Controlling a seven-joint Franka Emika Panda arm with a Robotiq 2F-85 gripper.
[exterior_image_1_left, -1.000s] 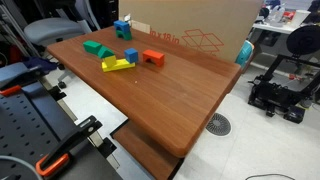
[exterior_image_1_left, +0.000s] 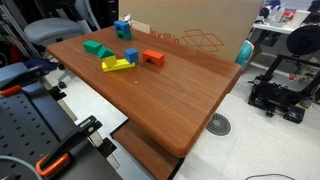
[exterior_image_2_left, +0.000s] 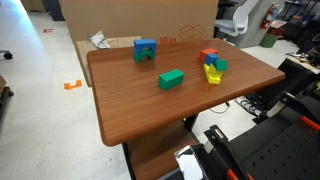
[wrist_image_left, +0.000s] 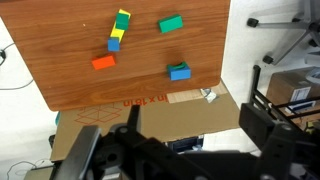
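In the wrist view my gripper stands open, its dark fingers (wrist_image_left: 249, 117) wide apart with nothing between them. It is above the cardboard side of the table, clear of every block. A blue block (exterior_image_2_left: 145, 46) with green beside it sits near the table's back edge. One green block (exterior_image_2_left: 171, 78) lies alone, closer to the middle. Grouped elsewhere on the table are a yellow block (exterior_image_1_left: 118, 65), a smaller blue block (exterior_image_1_left: 130, 55), another green block (exterior_image_2_left: 221, 65) and a red block (exterior_image_1_left: 153, 57).
The brown wooden table (exterior_image_1_left: 180, 100) has a wide bare stretch beyond the red block. A cardboard panel (exterior_image_1_left: 205, 25) rises along one edge, with a crumpled white piece (exterior_image_2_left: 98, 40) near it. Black robot rails (exterior_image_2_left: 235, 155) lie beside the table.
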